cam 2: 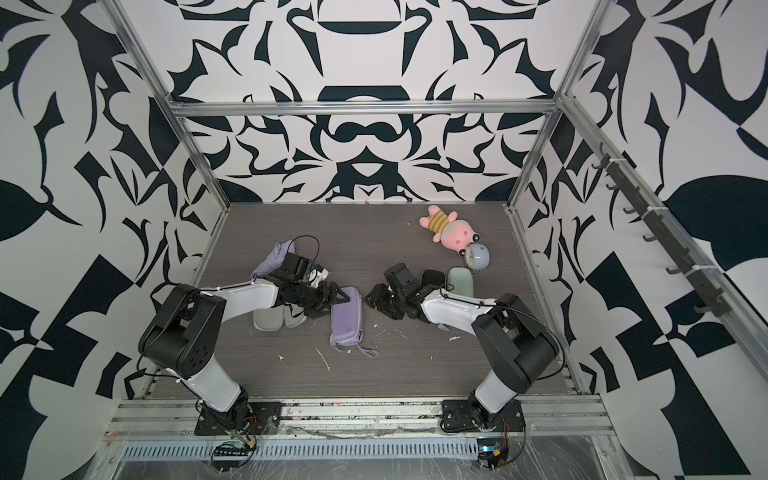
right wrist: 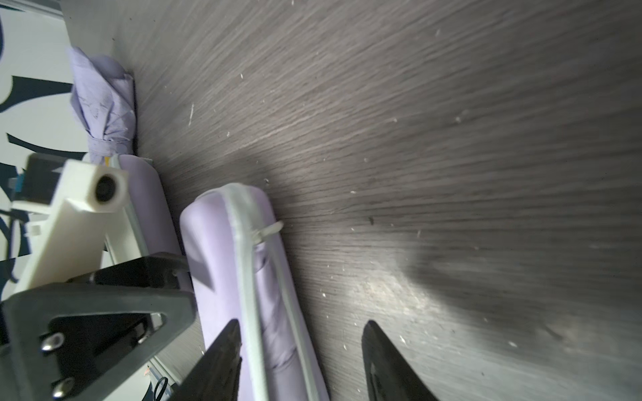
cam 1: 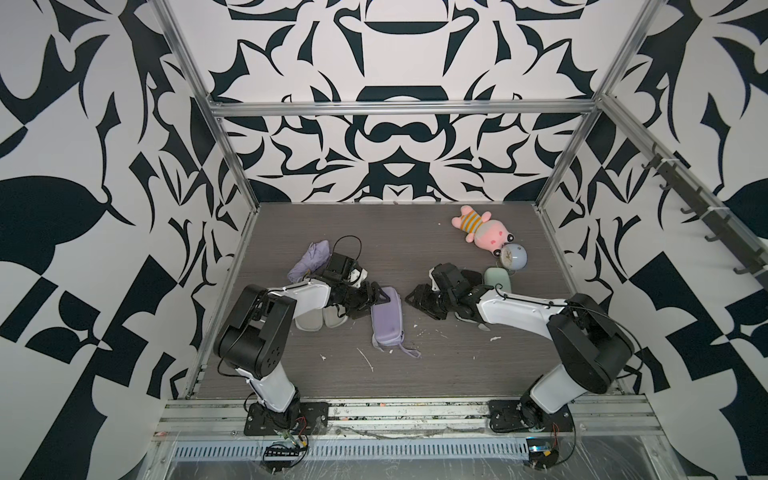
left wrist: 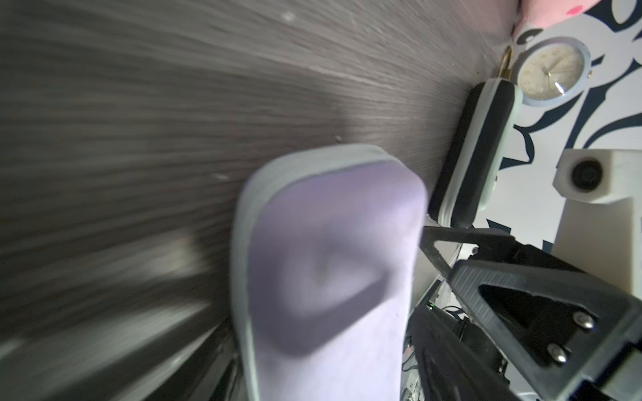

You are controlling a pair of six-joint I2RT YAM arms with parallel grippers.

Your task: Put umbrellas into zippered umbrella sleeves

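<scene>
A purple zippered sleeve lies at mid-table with a cord at its near end; in the right wrist view purple fabric shows inside its zip. My left gripper stands open at the sleeve's upper left; in the left wrist view the sleeve sits between its fingers. My right gripper is open, just right of the sleeve, nothing visibly held. A folded purple umbrella lies behind my left gripper, partly hidden by it.
A pink plush toy, a round clock and a green case sit at the right back. Grey shoe-like items lie under my left arm. The back middle of the table is clear.
</scene>
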